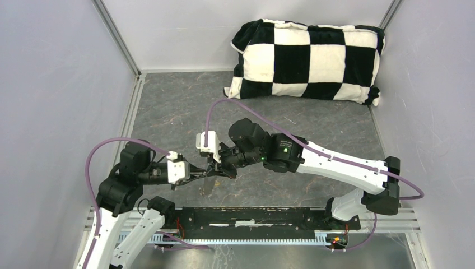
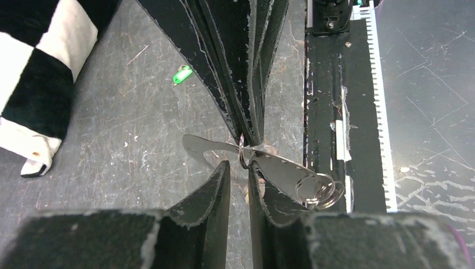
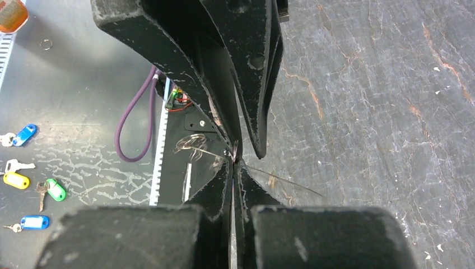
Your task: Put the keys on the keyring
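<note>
A flat shiny metal keyring piece (image 2: 280,171) hangs between the grippers, with looped wires (image 2: 318,191) at one end. My right gripper is shut, its tips pinching a small thin ring (image 2: 242,152) on that piece. From the other side my left gripper reaches in, fingers parted by a narrow gap, one finger on each side of the ring. Keys with a blue tag (image 3: 25,134), a yellow tag (image 3: 16,180), a green tag (image 3: 55,190) and another blue tag (image 3: 35,222) lie on the metal surface. Another green tag (image 2: 182,74) lies on the grey floor.
A checkered cushion (image 1: 310,60) rests against the back wall. Along the front runs a dark rail (image 1: 252,217) with a white toothed strip. A loose small ring (image 3: 46,44) and an orange object (image 3: 12,15) sit on the metal surface. Much of the grey floor is clear.
</note>
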